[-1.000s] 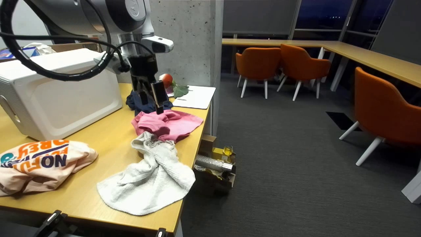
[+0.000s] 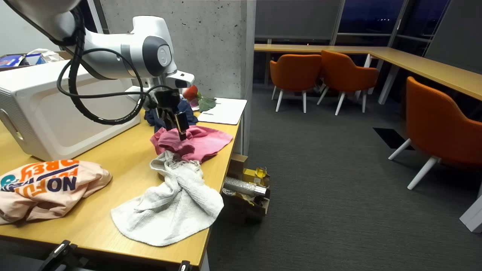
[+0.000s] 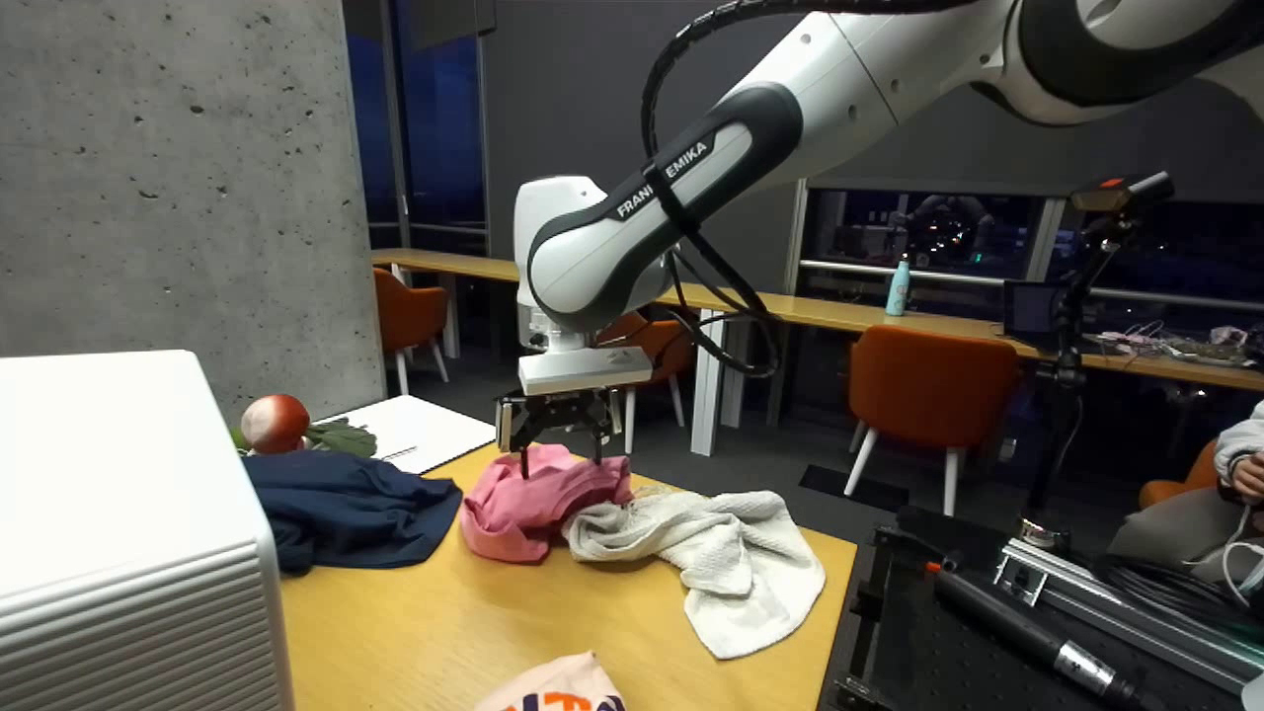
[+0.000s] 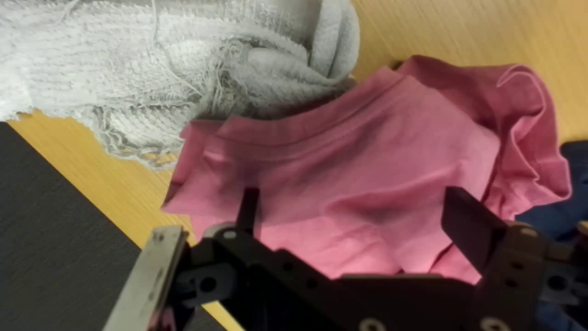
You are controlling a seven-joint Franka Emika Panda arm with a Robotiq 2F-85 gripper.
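Note:
A crumpled pink cloth (image 2: 205,140) lies near the table's right edge, partly covered by my gripper in the wrist view. My gripper is open above it, its two fingers (image 4: 251,207) well apart with pink fabric visible below the gap. In exterior view 2 the fingertips come down close over the pink cloth (image 3: 533,510); whether they touch it I cannot tell. A grey-white towel (image 2: 176,207) lies against the pink cloth on the near side. Dark blue cloth (image 3: 355,510) rests on its other side.
A peach cloth with printed letters (image 2: 54,185) lies at the table's near left. The large white box (image 2: 81,108) stands behind it. Farther back are a red-and-white round object (image 3: 275,423) and a white board (image 2: 224,111). Bare tabletop (image 2: 131,167) shows between box and towel.
My arm and gripper have come down toward the pink cloth, and the arm's cable loop has shifted right. The cloths on the table look unchanged.

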